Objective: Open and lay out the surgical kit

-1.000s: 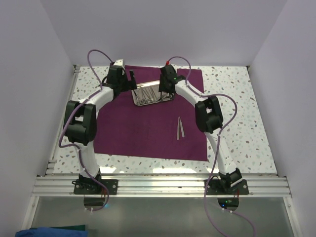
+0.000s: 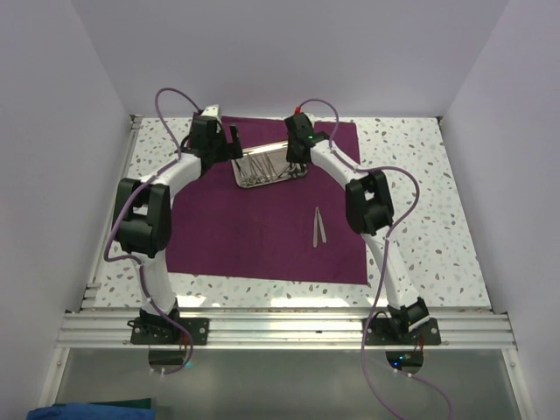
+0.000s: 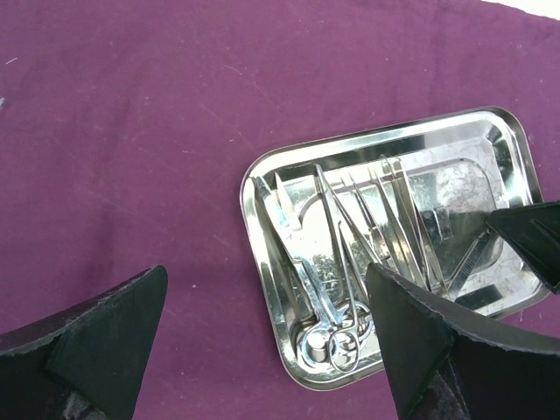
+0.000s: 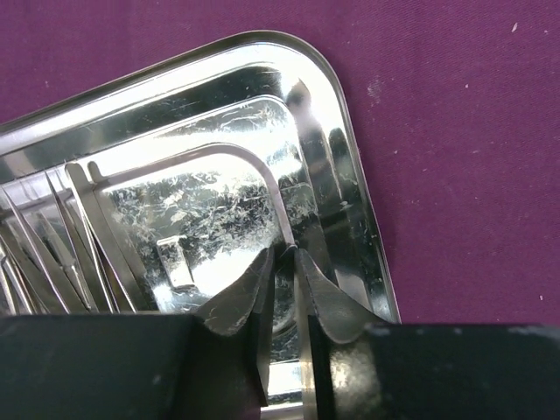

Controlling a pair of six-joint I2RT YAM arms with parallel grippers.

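A steel tray [image 3: 472,131] lies on the purple cloth, holding scissors, forceps and other slim instruments [image 3: 297,262] bunched toward one side. My left gripper hangs open just beside and above the tray's left end, empty between its fingers. My right gripper is at the tray's right part, fingertips close together around a thin metal piece, partly hidden; whether it grips it I cannot tell. Two slim instruments [image 2: 315,227] lie side by side on the cloth nearer the front, right of centre.
The cloth [image 2: 236,236] is otherwise clear in its front and left parts. The speckled table [image 2: 437,227] is free to the right. A blue item [image 2: 87,413] lies at the lower left, outside the table.
My right gripper has shifted very slightly over the tray's right part. The left arm and the instruments on the cloth look unchanged.
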